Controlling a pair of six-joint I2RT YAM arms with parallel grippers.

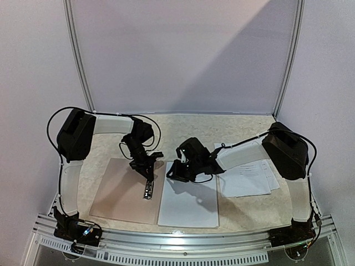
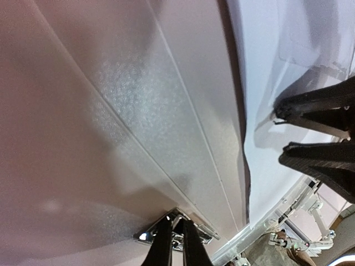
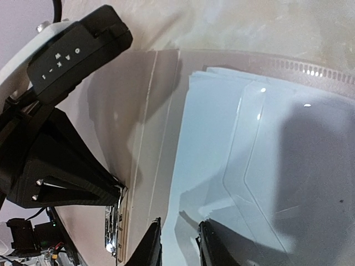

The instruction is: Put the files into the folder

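A translucent pinkish folder (image 1: 111, 199) lies open, with white sheets (image 1: 188, 210) on its right half and a metal clip (image 1: 148, 190) near its spine. My left gripper (image 1: 150, 177) is shut on the metal clip, as the left wrist view also shows at the bottom. My right gripper is low over the sheets' left edge, its fingertips part open with nothing clearly between them. In the left wrist view, its fingers (image 2: 310, 163) appear above the white sheets.
More printed papers (image 1: 244, 183) lie to the right, partly under the right arm. The beige table (image 1: 188, 124) is bare behind the folder, and a metal rail (image 1: 184, 238) runs along the front.
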